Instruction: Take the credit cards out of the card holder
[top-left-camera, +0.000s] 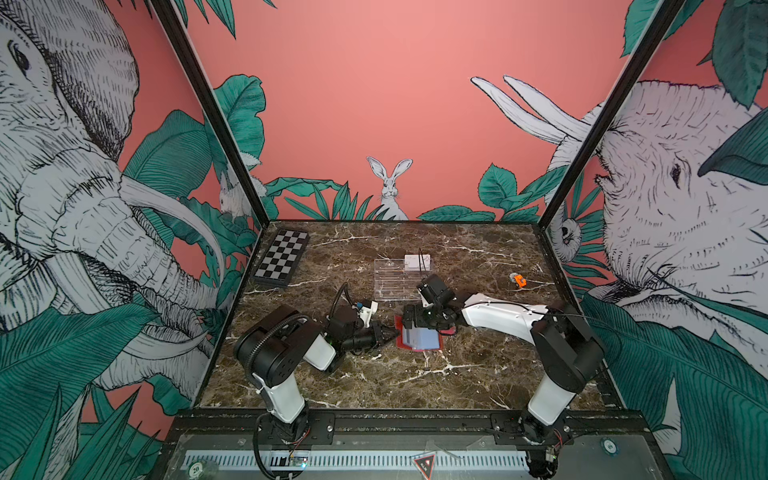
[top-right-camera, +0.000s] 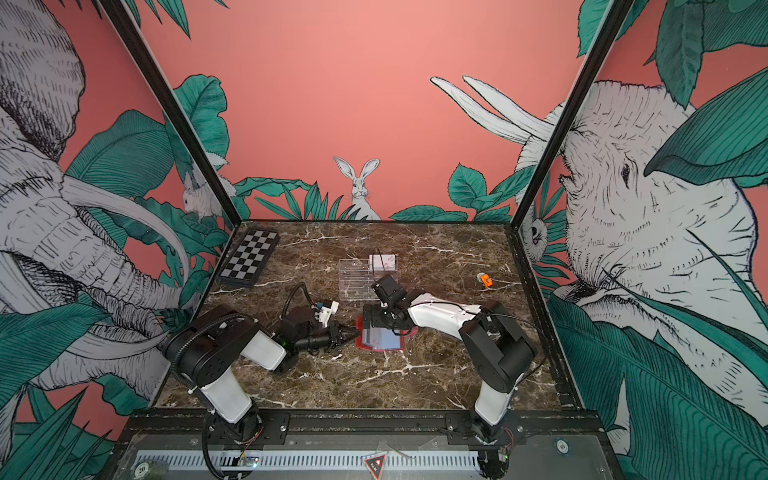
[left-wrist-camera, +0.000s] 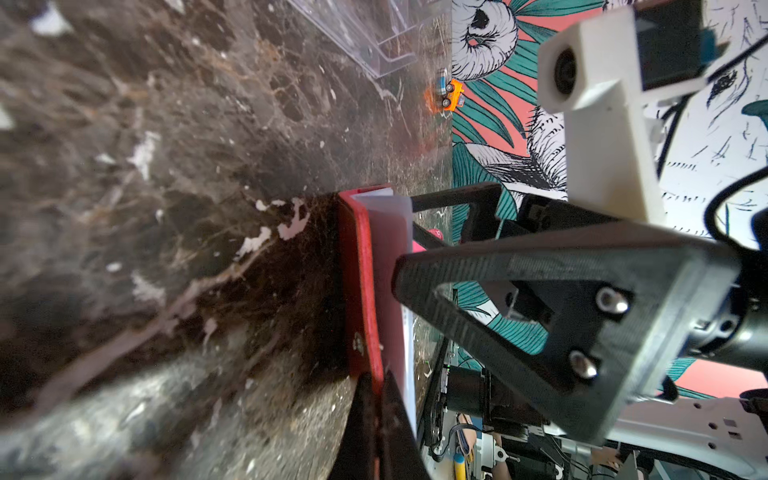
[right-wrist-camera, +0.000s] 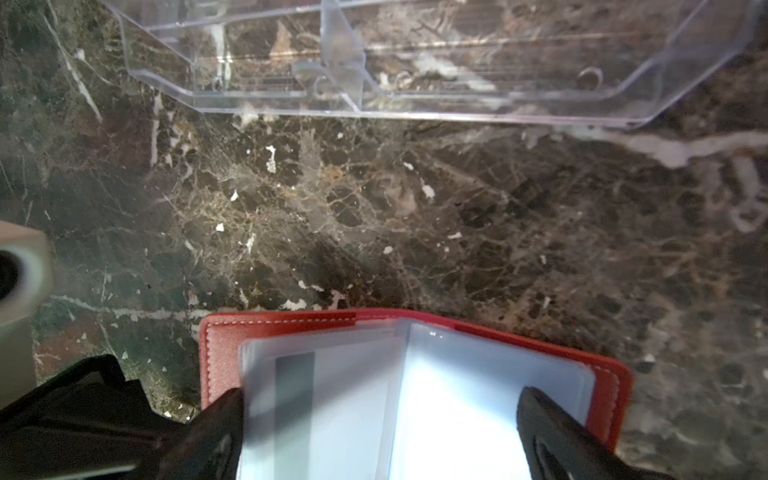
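Observation:
The red card holder (right-wrist-camera: 224, 344) lies spread on the dark marble table, with clear sleeves (right-wrist-camera: 336, 400) inside; a grey stripe shows in the left one and the right one is bright with glare. My left gripper is shut on the holder's left edge, the red cover (left-wrist-camera: 364, 304) running between its fingertips. Above the holder, my right gripper stands open, one finger (right-wrist-camera: 220, 436) over the left part and the other finger (right-wrist-camera: 552, 432) over the right, nothing pinched between them. The holder's near part is out of the right wrist view.
A clear compartment tray (top-left-camera: 389, 280) stands just behind the holder, with a white item (top-left-camera: 417, 262) at its back right. A checkered board (top-left-camera: 282, 254) lies far left and a small orange toy (top-left-camera: 519, 280) at right. Table front is free.

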